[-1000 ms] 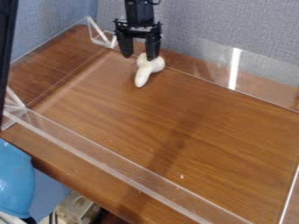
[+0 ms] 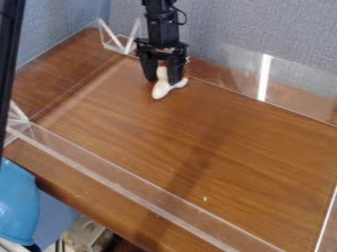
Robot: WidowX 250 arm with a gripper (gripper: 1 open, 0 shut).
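Observation:
A white elongated soft-looking object [image 2: 164, 87] lies near the back edge of the wooden tray floor, partly hidden by the gripper. My black gripper [image 2: 164, 73] is down at it from above, its fingers around the object's upper end. A small orange-brown bit shows beside it. Whether the fingers touch or grip the object is too small to tell.
The wooden surface [image 2: 198, 157] is bordered by clear low walls, with a clear bracket [image 2: 118, 39] at the back left corner. The middle and right are bare. A blue object [image 2: 16, 202] sits outside at the lower left.
My gripper has moved down onto the white object, and its fingers have drawn closer together.

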